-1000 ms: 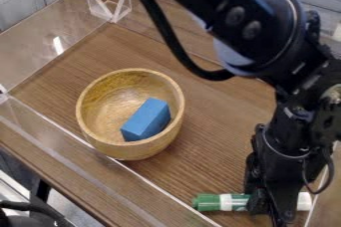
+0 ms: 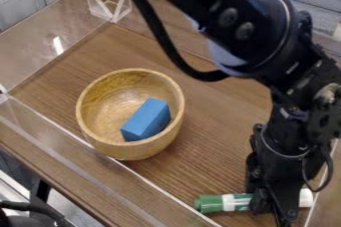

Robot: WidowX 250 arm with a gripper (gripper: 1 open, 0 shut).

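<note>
A black gripper reaches down at the lower right, its fingertips over a green and white cylinder lying on the wooden table near the front edge. Whether the fingers are closed on the cylinder cannot be made out. To the left, a tan bowl holds a blue block.
The wooden table is bare between the bowl and the arm. Clear plastic walls run along the left and front edges. A dark cable lies at the bottom left, outside the work area.
</note>
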